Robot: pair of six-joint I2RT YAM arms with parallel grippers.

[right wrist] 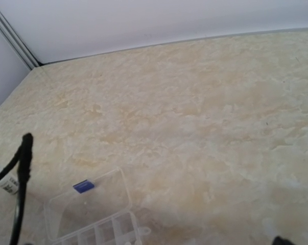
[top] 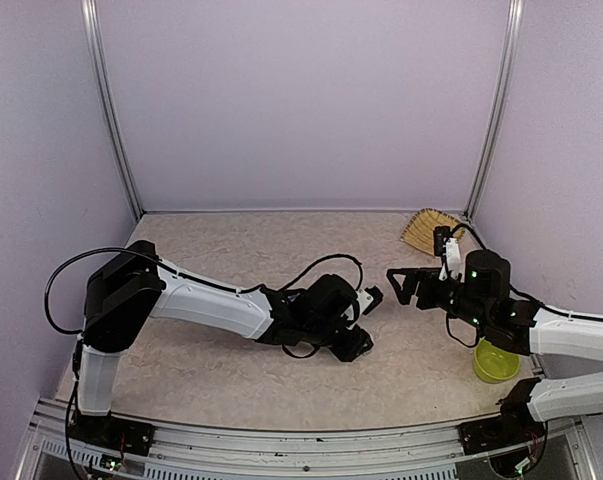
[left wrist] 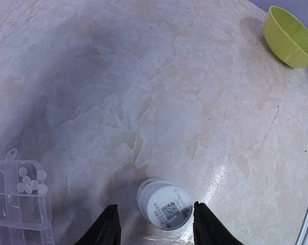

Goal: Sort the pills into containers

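In the left wrist view a bottle with a round white cap (left wrist: pixel 169 207) bearing a printed code stands upright. My left gripper has one finger to each side of it; the fingers are apart, with a clear gap on the left side. A clear compartment box (left wrist: pixel 47 214) lies at the lower left, several white pills (left wrist: pixel 27 184) in one compartment. Its open lid (right wrist: pixel 67 209) with a blue tab shows in the right wrist view. My right gripper (top: pixel 403 287) hangs open over the table, nothing between its fingers. From above, my left arm hides box and bottle.
A green bowl (top: pixel 495 362) stands near the right front edge. At the back right lies a woven tray (top: pixel 429 230). In the right wrist view a white labelled bottle (right wrist: pixel 9 185) sits at the left edge, partly behind a black cable (right wrist: pixel 23 173). The back left of the table is clear.
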